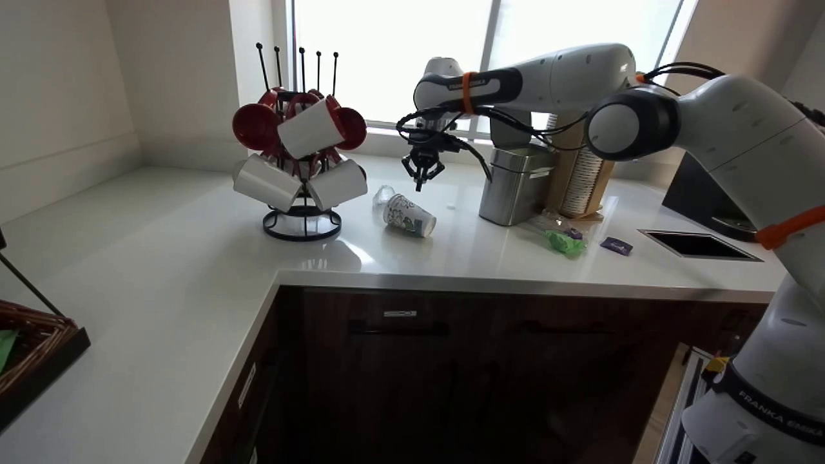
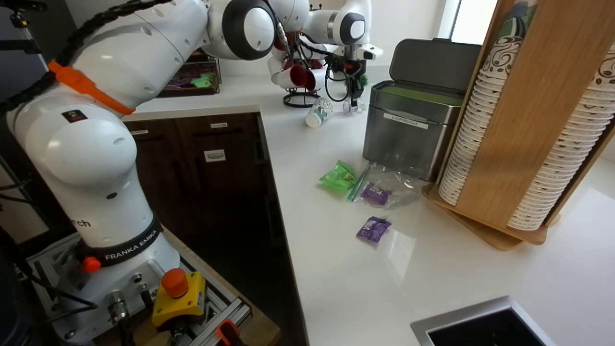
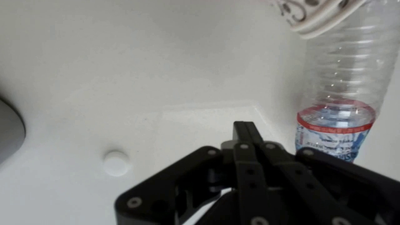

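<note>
My gripper is shut with its fingertips pressed together and nothing between them. To its right in the wrist view lies a clear water bottle (image 3: pixel 348 71) with a red-edged label, outside the fingers. A patterned paper cup (image 3: pixel 305 17) shows at the top edge, its rim against the bottle. In exterior view 1 the cup (image 1: pixel 410 216) lies on its side on the counter, in front of my gripper (image 1: pixel 419 185), and the bottle (image 1: pixel 382 198) is mostly hidden behind it.
A mug rack (image 1: pixel 303 225) stands left of the cup. To the right are an open-lidded metal bin (image 2: pixel 403 129), a wooden cup holder (image 2: pixel 530 115) and small packets (image 2: pixel 373 229). A white cap (image 3: pixel 116 163) lies on the counter. Bare counter spreads in front.
</note>
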